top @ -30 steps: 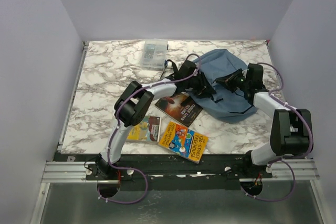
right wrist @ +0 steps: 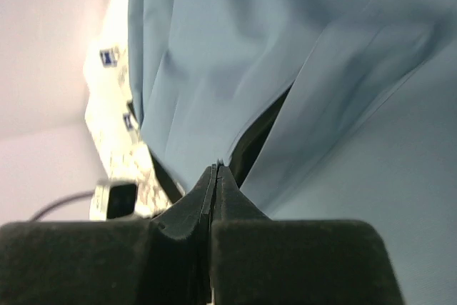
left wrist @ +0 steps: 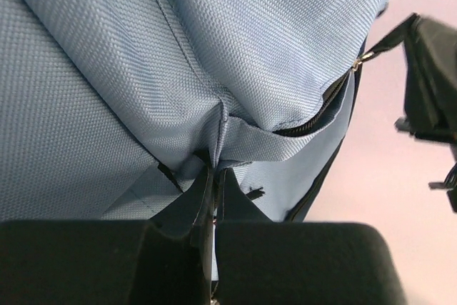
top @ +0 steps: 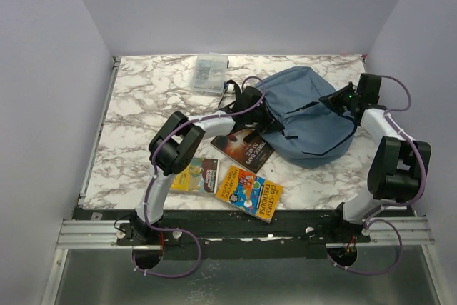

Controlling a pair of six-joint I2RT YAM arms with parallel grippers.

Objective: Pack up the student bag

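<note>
The blue-grey bag [top: 300, 151] lies rumpled at the back right, its dark zip lines across it. My left gripper is shut at a fabric fold of the bag's left part, which rises from the fingertips; how much is pinched is unclear. My right gripper is shut at the bag's right side, on or at the zip, where a dark strip shows in the top view; whether anything is between its fingers is hidden. Books lie left of and below the bag: a dark one [top: 243, 149], a yellow-blue one [top: 250, 192] and another book [top: 195, 175].
A clear plastic case [top: 210, 73] sits at the back, with dark items beside it, partly hidden by my left arm. The marble table [top: 125, 126] is bare on the left. Grey walls surround the table.
My right gripper has moved right along the bag, and the bag's right side is drawn outward. My left arm has shifted slightly left.
</note>
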